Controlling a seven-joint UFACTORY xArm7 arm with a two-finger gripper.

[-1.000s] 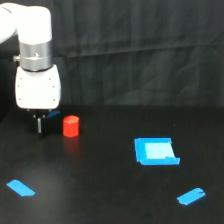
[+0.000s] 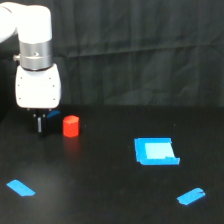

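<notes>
On the left of the camera view a white robot arm reaches down, with my dark gripper (image 2: 41, 122) at its lower end, close above the black table. Just to the right of it sits a small red block (image 2: 70, 126), a narrow gap between the two. The fingers are too small and dark to show whether they stand apart or together. Behind the gripper a bit of blue (image 2: 54, 114) shows, partly hidden.
A white square bordered in blue tape (image 2: 156, 152) lies right of centre. Blue tape strips mark the front left (image 2: 20, 188) and front right (image 2: 191, 196). Between them the table is bare. A black curtain (image 2: 140, 50) hangs behind.
The gripper has shifted very slightly, if at all. The red block and the tape marks lie where they were.
</notes>
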